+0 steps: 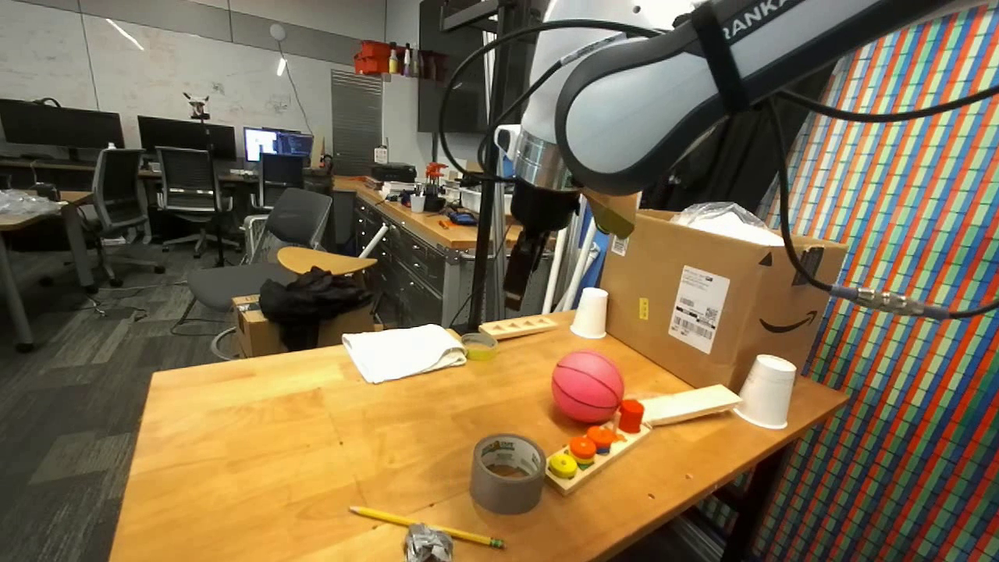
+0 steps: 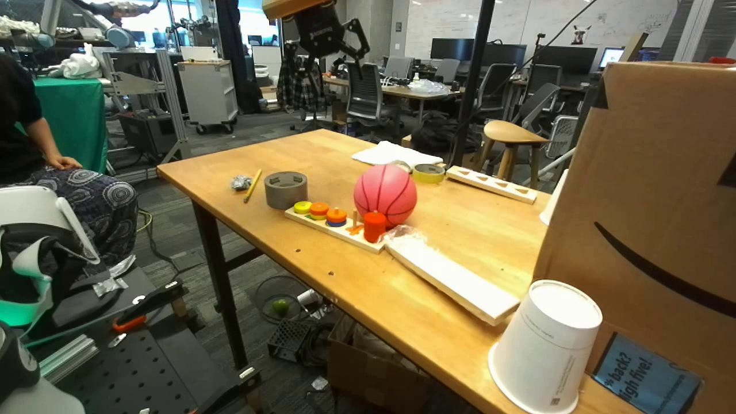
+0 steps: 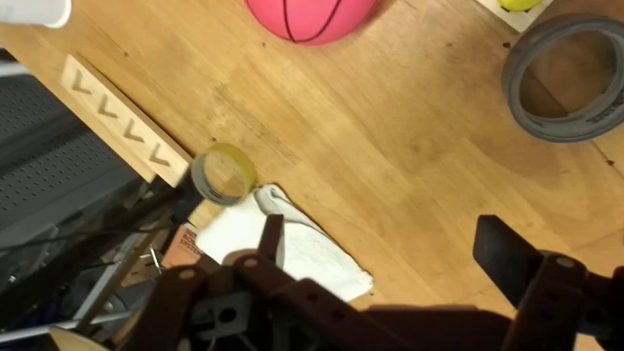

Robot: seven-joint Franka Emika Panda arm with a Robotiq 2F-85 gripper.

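My gripper is open and empty, its two fingers wide apart high above the table; the second exterior view has it [image 2: 338,69] at the top. A pink basketball [image 1: 587,385] rests on the table against a wooden peg board [image 2: 348,232] bearing yellow, orange and red pieces. A grey tape roll [image 1: 506,473] lies flat beside that board. At the table's far side are a folded white cloth [image 1: 404,352], a smaller yellow tape roll [image 3: 240,161] touching it, and a notched wooden strip [image 3: 120,117]. Near the front lie a yellow pencil [image 1: 426,525] and a crumpled silver ball [image 1: 428,543].
A large cardboard box [image 1: 721,290] closes off the right side. Upturned white cups [image 1: 590,313] stand close to it, one at the near corner [image 2: 548,345]. A pale plank [image 2: 452,272] extends from the peg board. The table's left part [image 1: 243,421] is bare.
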